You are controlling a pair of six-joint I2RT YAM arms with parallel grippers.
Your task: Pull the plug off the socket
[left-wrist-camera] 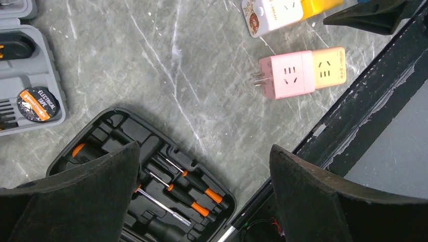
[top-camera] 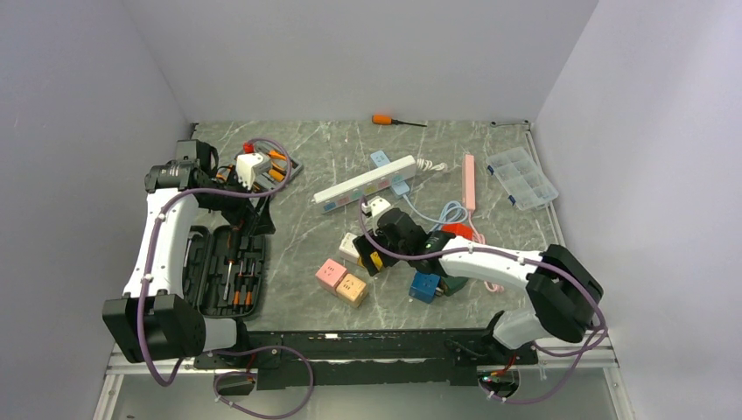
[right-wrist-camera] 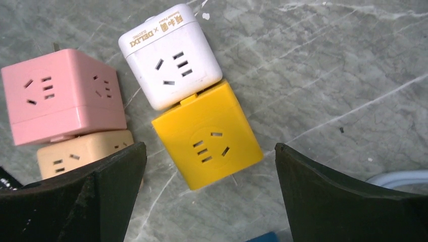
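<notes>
My right gripper (top-camera: 367, 254) is low over a yellow cube socket (right-wrist-camera: 207, 133), its open fingers either side of it in the right wrist view. A white cube socket (right-wrist-camera: 171, 58) adjoins the yellow one. A pink cube (right-wrist-camera: 60, 96) and a beige cube (right-wrist-camera: 91, 146) form a pair to their left. My left gripper (top-camera: 258, 219) is open above the black screwdriver case (left-wrist-camera: 176, 146) on the left, nothing between its fingers.
A white power strip (top-camera: 350, 191), coiled cables and a pink strip (top-camera: 468, 179) lie behind. Blue (top-camera: 423, 285) and green cubes sit at front right. A clear organiser (top-camera: 522, 178) stands at back right. The centre-left table is clear.
</notes>
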